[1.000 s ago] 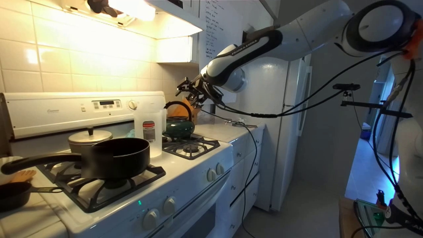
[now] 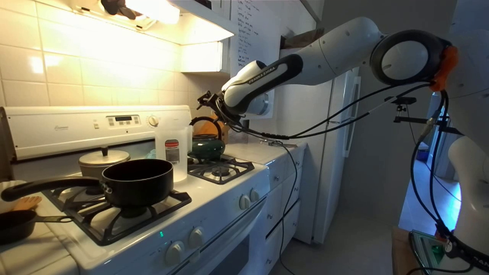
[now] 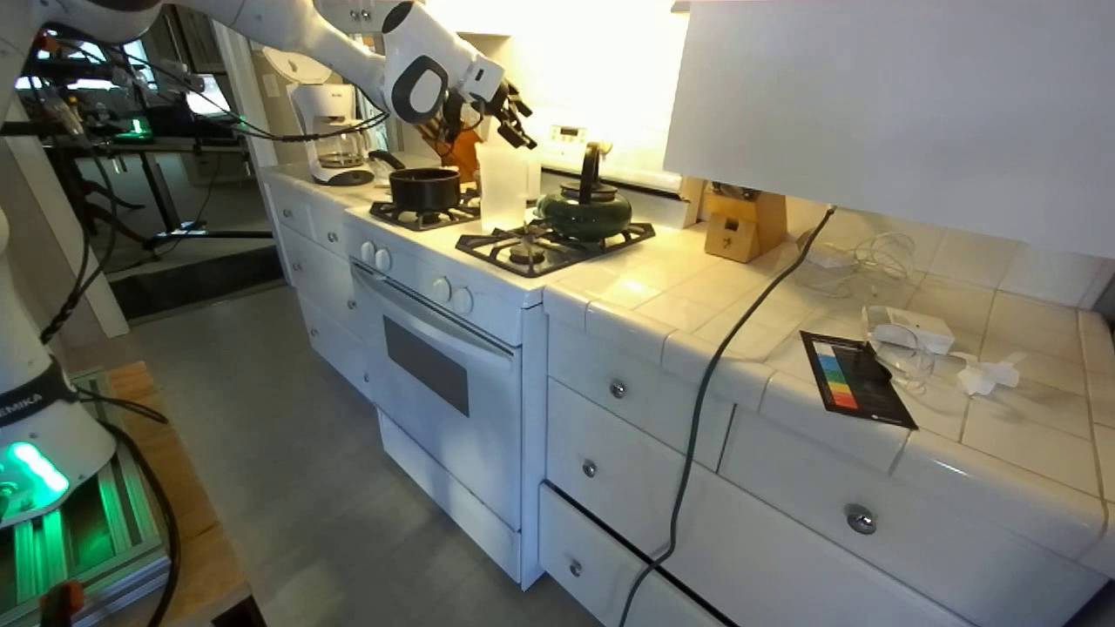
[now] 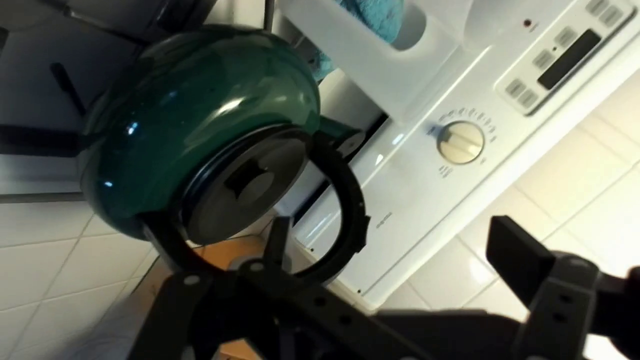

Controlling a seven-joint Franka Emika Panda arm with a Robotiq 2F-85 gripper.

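Note:
A dark green kettle (image 4: 204, 120) with a black lid (image 4: 246, 186) and an upright black loop handle (image 4: 354, 210) fills the left of the wrist view. In exterior view 2 the kettle (image 3: 585, 212) rests on the stove's nearer burner grate. My gripper is open, its two fingers wide apart. Part of the handle's curve appears between them in the wrist view, with one finger (image 4: 277, 240) overlapping the loop. Contact with the handle cannot be told. In exterior view 1 the gripper is above and beside the kettle (image 2: 207, 147).
A tall translucent plastic container (image 2: 181, 158) stands close beside the kettle. A black saucepan (image 2: 137, 183) sits on the other grate, near a lidded pot (image 2: 104, 160). The stove's back panel (image 4: 414, 192) rises behind. A wooden knife block (image 3: 744, 225) is on the counter.
In exterior view 1 the arm and gripper have shifted left, toward the stove and over the kettle's handle. The kettle and cookware stand where they were.

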